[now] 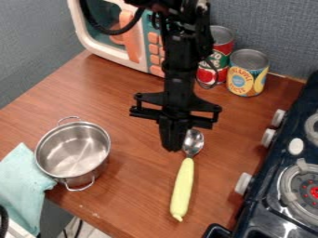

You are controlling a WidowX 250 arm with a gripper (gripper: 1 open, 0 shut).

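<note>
My black gripper (pixel 173 139) points down in the middle of the wooden table, just at the upper left of a metal spoon (pixel 192 142). Whether its fingers are open or shut is hard to see. The spoon's yellow handle points toward the front edge. A steel pot (pixel 72 150) sits to the left.
A black stove (pixel 284 186) with knobs fills the right side. Two cans (pixel 247 74) and a white toy microwave (pixel 112 28) stand at the back. A light cloth (pixel 22 181) lies at the front left corner. Bare table lies between pot and gripper.
</note>
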